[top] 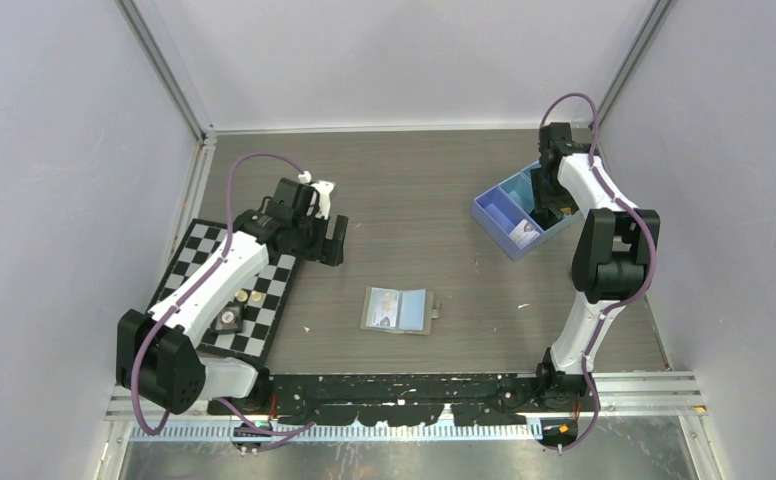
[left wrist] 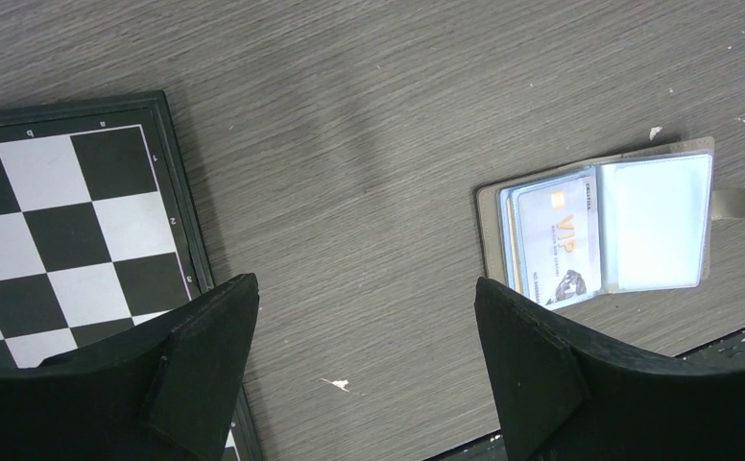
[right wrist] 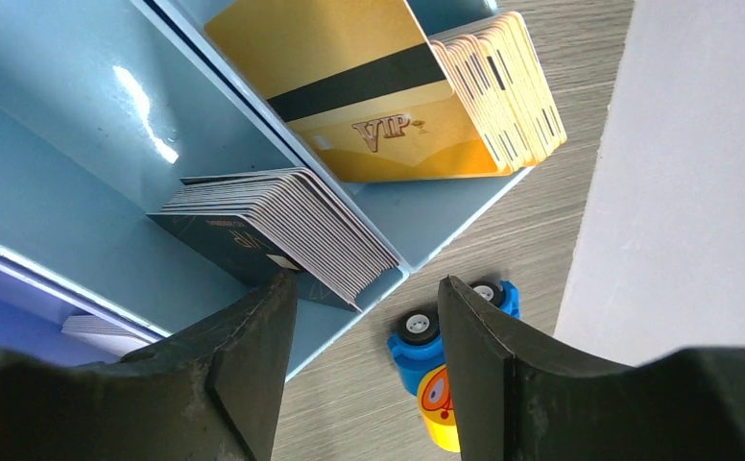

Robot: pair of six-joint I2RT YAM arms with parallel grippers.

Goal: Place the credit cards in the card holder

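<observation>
An open card holder (top: 398, 310) lies at the front middle of the table. In the left wrist view, a white VIP card (left wrist: 563, 238) shows in the left pocket of the holder (left wrist: 658, 223), whose right pocket looks pale and blank. Black cards (right wrist: 282, 230) lean as a stack in one compartment of the blue box (right wrist: 129, 106); gold VIP cards (right wrist: 388, 106) fill another. Over this box is my right gripper, fingers apart, no card visible between them. My left gripper stands open and empty, up and left of the holder.
White cards (top: 524, 233) rest in the box's front compartment. Outside the box lies a blue and yellow toy (right wrist: 426, 355), near a pale wall (right wrist: 676, 182). A checkered board (top: 262, 318) sits under the left arm. Mid-table is clear.
</observation>
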